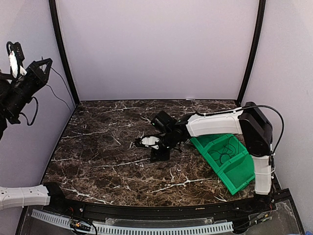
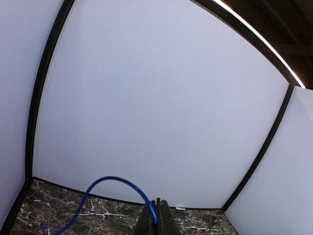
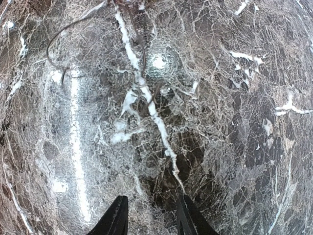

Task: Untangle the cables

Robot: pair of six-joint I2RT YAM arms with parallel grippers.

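High at the left of the top view is my left gripper (image 1: 45,68), raised well above the table, with a thin cable (image 1: 61,77) trailing from it. In the left wrist view the cable looks blue (image 2: 110,177); it arches up from the fingertips, where my left gripper is shut on it. My right gripper is part open over the marble table, nothing between its fingers. Thin dark strands (image 3: 59,33) cross the upper part of the right wrist view, somewhat blurred; where they end is unclear.
A green divided box (image 1: 235,190) stands at the right, partly behind the right arm. Dark cables (image 1: 224,153) lie coiled in one compartment. The marble table (image 1: 107,181) is bare at left and front. Pale walls (image 1: 161,49) enclose the back and sides.
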